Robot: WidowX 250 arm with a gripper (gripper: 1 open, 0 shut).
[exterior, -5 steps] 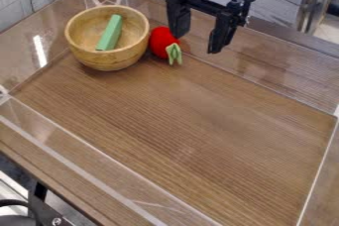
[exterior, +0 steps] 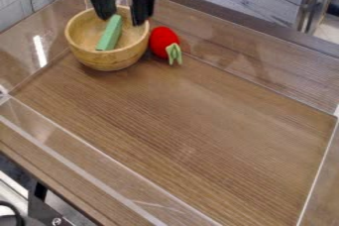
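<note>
My gripper (exterior: 117, 0) is at the top left, a black body above a wooden bowl (exterior: 129, 57), its fingers open. In the bowl lies a light green oblong object (exterior: 109, 34). A red object (exterior: 163, 42) with a pale green top, apparently a strawberry or pepper, sits on the table just right of the bowl.
The wooden table (exterior: 212, 141) is clear across the middle, right and front. A pale wall or edge borders the back, with a corner at the top left and an edge along the lower left.
My gripper has moved left from above the middle and right of the table to over the bowl. The bowl and objects appear unmoved.
</note>
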